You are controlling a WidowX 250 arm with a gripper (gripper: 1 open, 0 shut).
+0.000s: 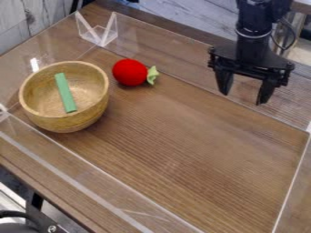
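Observation:
My black gripper (246,86) is at the upper right over the wooden table, its two fingers spread apart with nothing seen between them. To its left lies a red object with a green top (129,72), apparently a vegetable. A wooden bowl (87,116) stands at the left with a green bar (65,92) in it.
A clear plastic holder (95,27) stands at the upper left. The middle and lower right of the table (183,164) are bare. A grey wall edges the top left corner.

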